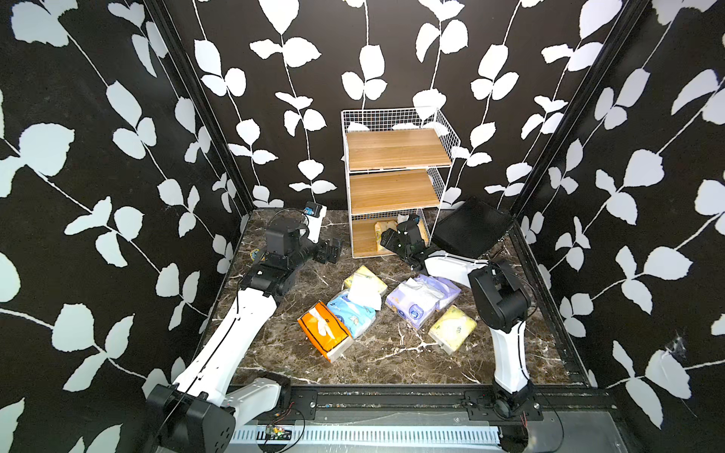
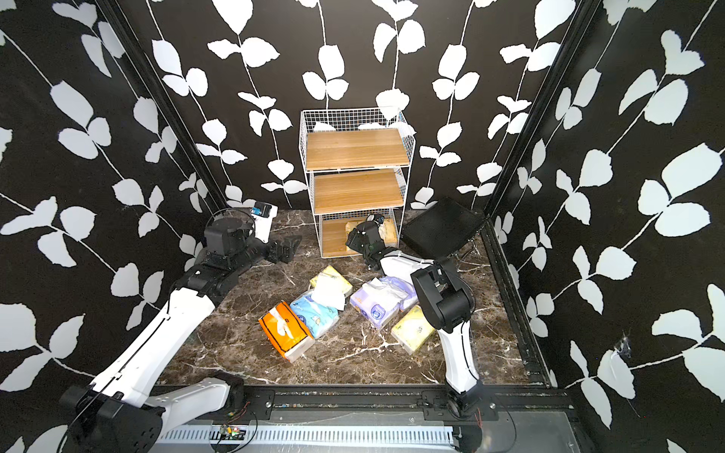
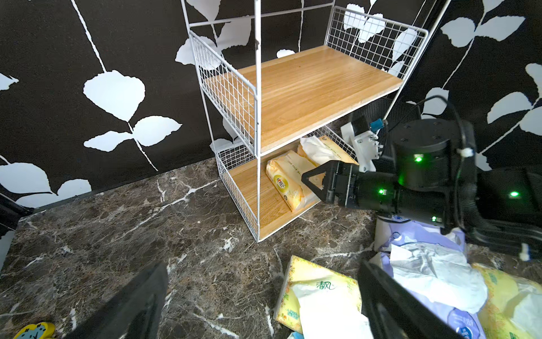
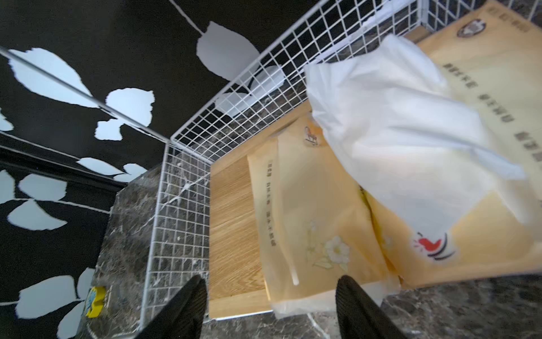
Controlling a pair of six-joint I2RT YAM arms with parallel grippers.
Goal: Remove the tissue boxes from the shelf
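Note:
On the shelf's (image 1: 392,190) bottom board lie two tan tissue packs side by side. The left tan pack (image 4: 316,220) sits nearer the shelf's side mesh; the right tan pack (image 4: 496,73) has a white tissue (image 4: 412,135) sticking out of its top. My right gripper is at the front of the bottom board, fingers apart, reaching toward the left tan pack's front end with nothing held. In the left wrist view the right gripper is seen beside that pack. My left gripper (image 1: 332,250) stands open above the table, left of the shelf, holding nothing.
On the table lie an orange pack (image 1: 324,330), a blue pack (image 1: 352,312), two yellow packs, one of them at the right (image 1: 453,329), and purple packs (image 1: 414,302). A black box (image 1: 474,228) stands right of the shelf. The upper two boards are bare.

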